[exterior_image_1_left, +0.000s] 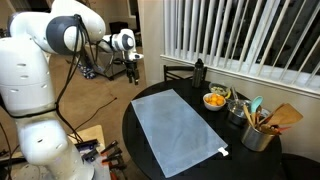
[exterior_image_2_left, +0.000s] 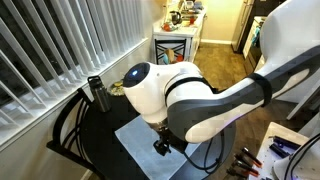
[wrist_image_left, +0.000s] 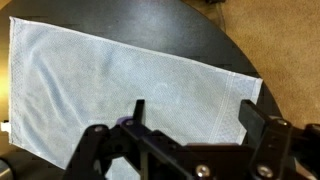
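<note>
A pale blue-white cloth (exterior_image_1_left: 180, 130) lies spread flat on the dark round table, and its weave and straight hems show up close in the wrist view, where the cloth (wrist_image_left: 140, 85) fills much of the picture. My gripper (exterior_image_1_left: 133, 74) hangs above the cloth, apart from it. In the wrist view the gripper is open, its two dark fingers wide apart with nothing held between them. The second exterior view shows the white arm covering part of the cloth (exterior_image_2_left: 150, 160).
Toward the table's far side stand a dark bottle (exterior_image_1_left: 198, 73), a bowl of oranges (exterior_image_1_left: 214, 101), a metal pot (exterior_image_1_left: 237, 112) and a metal utensil holder (exterior_image_1_left: 257, 137). A dark chair (exterior_image_1_left: 180, 73) is behind the table. Brown carpet (wrist_image_left: 270, 35) lies past the table edge.
</note>
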